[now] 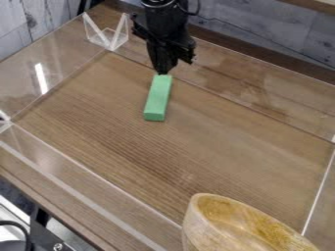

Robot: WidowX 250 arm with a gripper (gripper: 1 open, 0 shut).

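Observation:
My black gripper [161,61] hangs in the upper middle of the camera view, low over the wooden surface just above the far end of a green rectangular block [157,98]. It looks shut, with nothing visible between its fingers, though they are dark and small in this view. The green block lies flat, lengthwise toward the camera. Whether the fingertips touch it I cannot tell.
A yellow bowl-like object [242,227] sits at the bottom right. Clear plastic pieces line the left and upper-left edges of the wooden surface [222,137]. The middle and right are open. Dark cables lie at the lower left corner.

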